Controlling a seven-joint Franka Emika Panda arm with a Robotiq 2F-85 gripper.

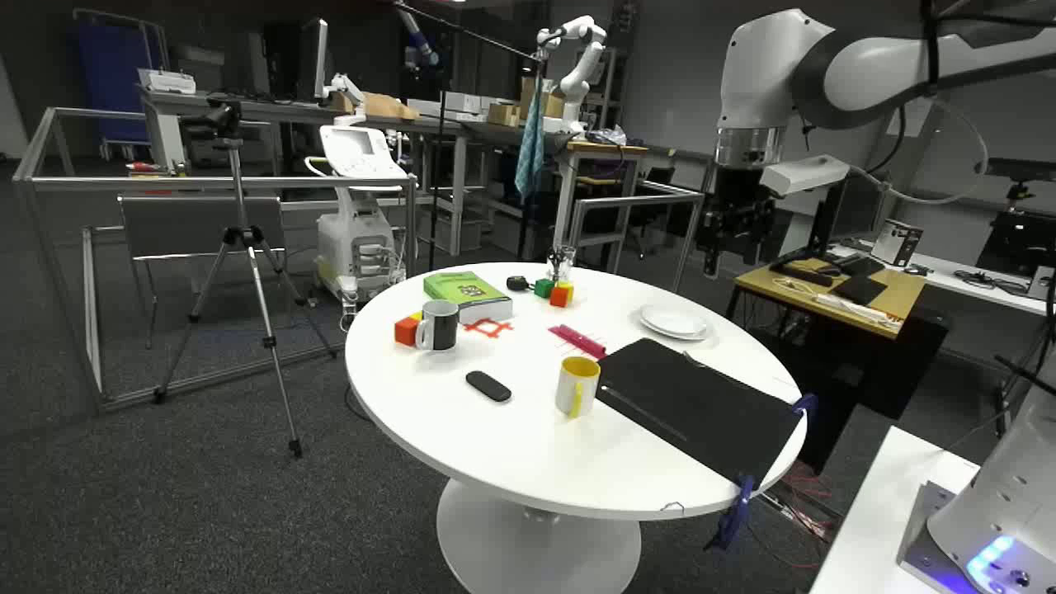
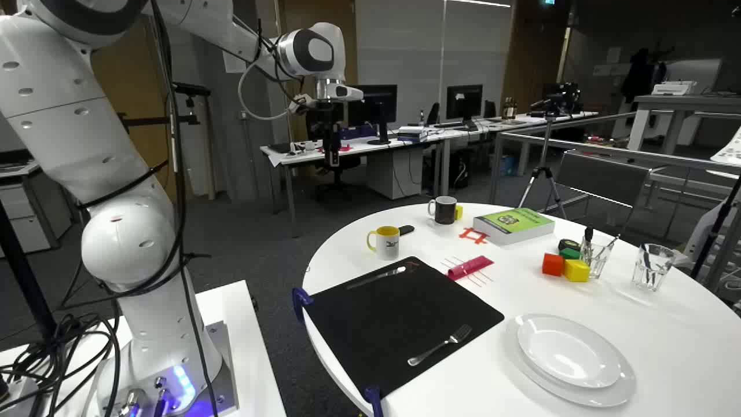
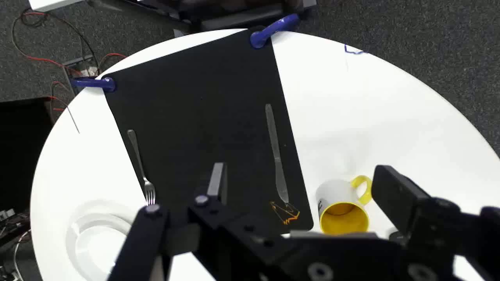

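High above the round white table, my gripper points down, its fingers wide apart with only air between them. Below it lies a black mat, bearing a knife along one side and a fork along the other. Beside the knife's side of the mat stands an upright white mug with a yellow inside and handle. Two stacked white plates rest past the fork's side. A dark mug with a white handle stands further off.
Blue clamps grip the mat at the table edge. A green book, a pink object, coloured cubes and glasses occupy the far side. A black oblong object lies near the yellow-handled mug.
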